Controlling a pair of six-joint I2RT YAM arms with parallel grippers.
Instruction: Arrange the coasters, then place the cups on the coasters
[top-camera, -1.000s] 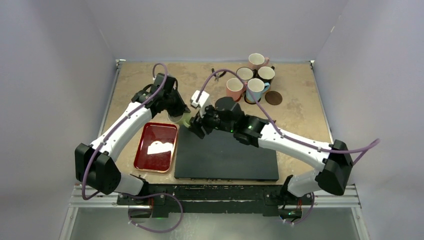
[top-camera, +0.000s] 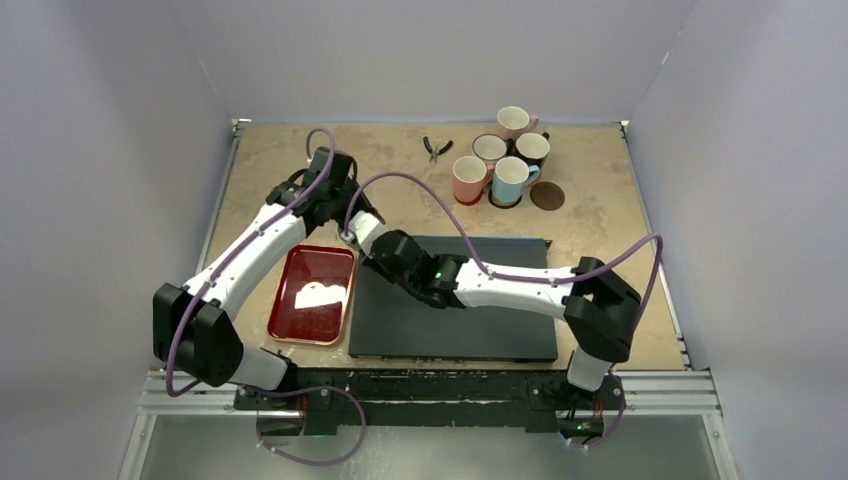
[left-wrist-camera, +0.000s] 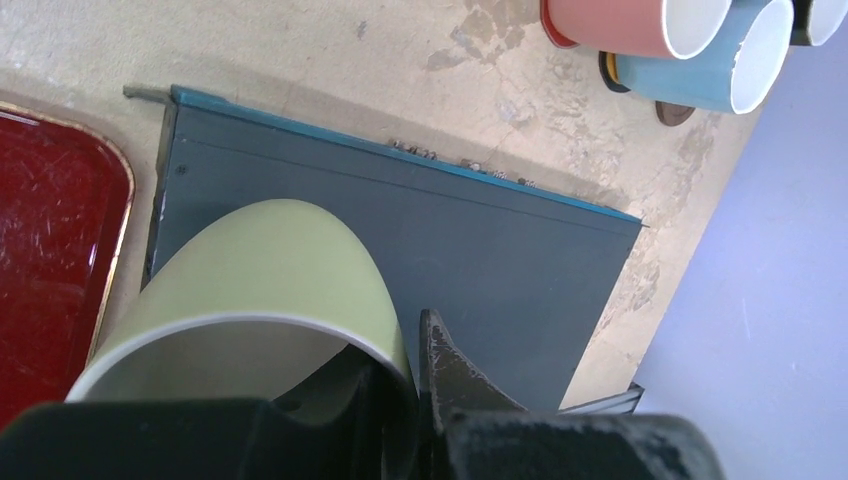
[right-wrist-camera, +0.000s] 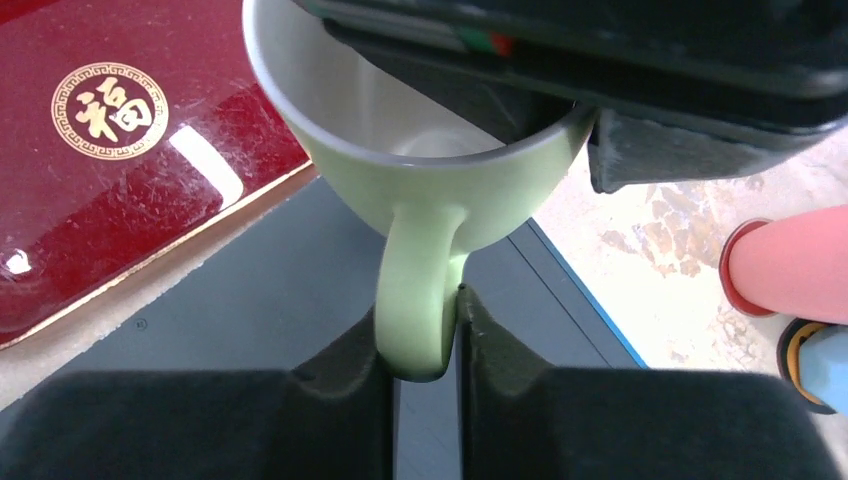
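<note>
A pale green cup (left-wrist-camera: 290, 250) is held above the dark panel, its mouth facing up. My left gripper is shut on the cup's wall, one finger inside the mouth. In the right wrist view the cup's handle (right-wrist-camera: 420, 290) points down between the fingers of my right gripper, which stands partly open around it. From above, both grippers meet near the panel's upper left corner and mostly cover the cup. A bare brown coaster (top-camera: 547, 196) lies at the back right, beside the other mugs.
Several mugs stand close together at the back, among them a pink one (top-camera: 468, 180) and a blue one (top-camera: 510, 178). Pliers (top-camera: 437, 149) lie left of them. A red tray (top-camera: 312, 295) sits left of the dark panel (top-camera: 460, 330). Table right of the coaster is free.
My right gripper has moved left and slightly down in the top view, up to the cup, and its fingers now flank the handle. The left arm has stayed almost still.
</note>
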